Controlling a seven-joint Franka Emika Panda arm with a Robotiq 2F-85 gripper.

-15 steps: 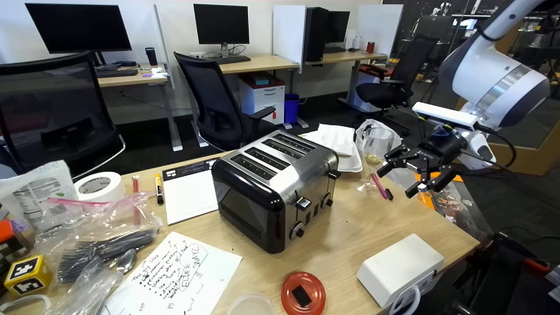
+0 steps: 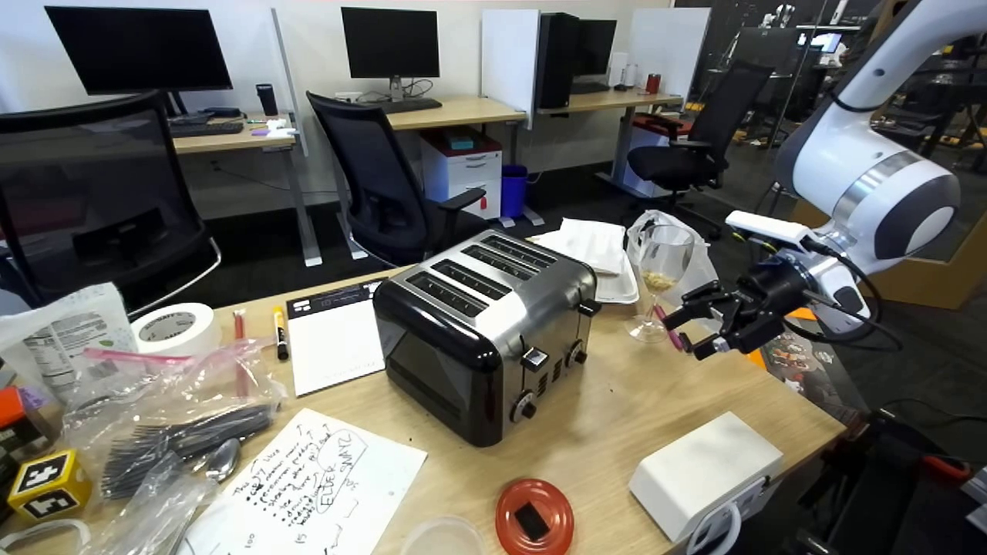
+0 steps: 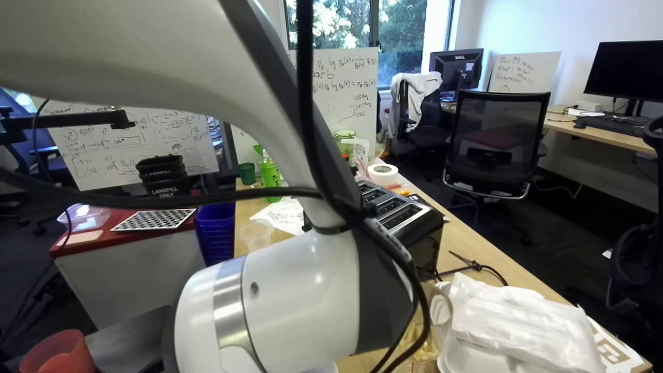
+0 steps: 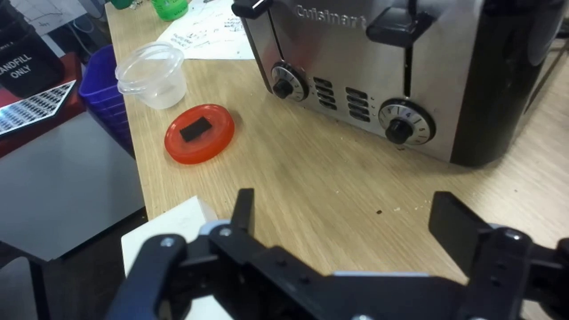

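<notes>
My gripper (image 2: 695, 341) is open above the right part of the desk, its fingers wide apart and nothing between them in the wrist view. A steel and black four-slot toaster (image 2: 490, 324) stands left of it, apart from the fingers; in the wrist view the toaster's dial side (image 4: 341, 64) faces me, with two levers and two knobs. A pink marker (image 2: 661, 317) shows just behind the fingers, partly hidden by them. The wine glass (image 2: 661, 268) with small bits inside stands behind it. A red lid (image 4: 200, 133) with a black patch lies on the wood.
A white box (image 2: 708, 472) with a cable sits at the desk's near right edge. Beside the red lid is a clear plastic cup (image 4: 154, 74). Papers, a tape roll (image 2: 176, 328) and bags crowd the left. Bare wood lies between toaster and white box.
My gripper has moved a little to the left and lower in the exterior view, with its wrist tilted differently. It now covers part of the pink marker. The desk items stay put.
</notes>
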